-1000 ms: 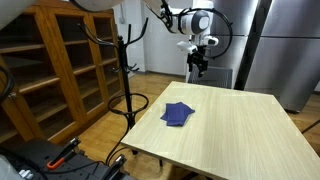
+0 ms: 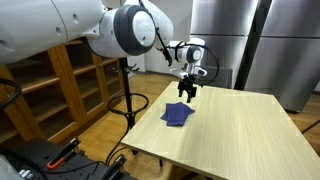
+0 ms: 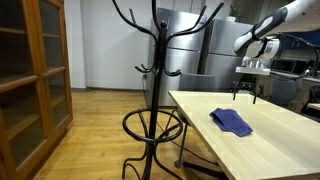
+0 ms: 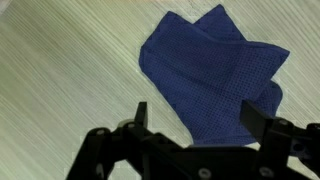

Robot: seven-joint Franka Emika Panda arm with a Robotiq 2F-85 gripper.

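Note:
A crumpled dark blue cloth (image 2: 176, 117) lies on the pale wooden table, with uneven folds and corners sticking out. In the wrist view the cloth (image 4: 205, 75) fills the middle, with its lower part hidden behind the gripper. My gripper is open, with one fingertip on each side of the frame's centre and the cloth visible below between them. From the side, the gripper (image 3: 247, 97) hangs above the table, apart from the cloth (image 3: 232, 122) and towards the far side of it. Nothing is held.
Most of the table (image 2: 240, 135) is bare, especially right of the cloth. A black coat stand (image 3: 155, 85) rises just beyond the table's left edge. A dark chair (image 3: 197, 84) stands behind the table.
The arm has come down, bringing my gripper lower over the far part of the table, nearer the cloth. The cloth has not visibly moved.

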